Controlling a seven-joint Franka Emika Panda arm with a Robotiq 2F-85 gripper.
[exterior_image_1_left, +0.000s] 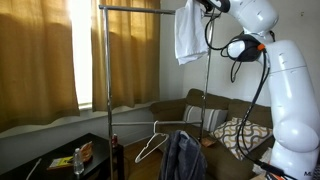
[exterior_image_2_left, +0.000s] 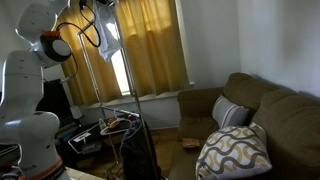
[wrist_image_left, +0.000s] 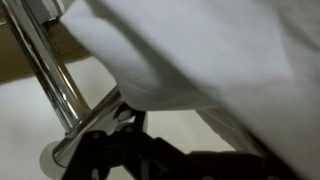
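Observation:
A white cloth (exterior_image_1_left: 189, 35) hangs at the top right end of a metal clothes rack (exterior_image_1_left: 108, 75). In exterior view 2 the cloth (exterior_image_2_left: 106, 50) drapes down beside the rack's upper part. My gripper (exterior_image_1_left: 207, 14) is raised high at that end, close against the cloth, partly cut off by the top of the frame. The wrist view is mostly filled by the cloth (wrist_image_left: 210, 60), with the chrome rack tube (wrist_image_left: 55, 75) on the left. Dark gripper parts show along the bottom edge there; the fingers are open, and the fabric lies over and in front of them.
A white hanger (exterior_image_1_left: 152, 145) and a dark garment (exterior_image_1_left: 182, 158) hang lower on the rack. Behind stands a brown sofa (exterior_image_2_left: 210, 105) with a patterned pillow (exterior_image_2_left: 233, 152). A dark table (exterior_image_1_left: 50, 165) with small items is at left.

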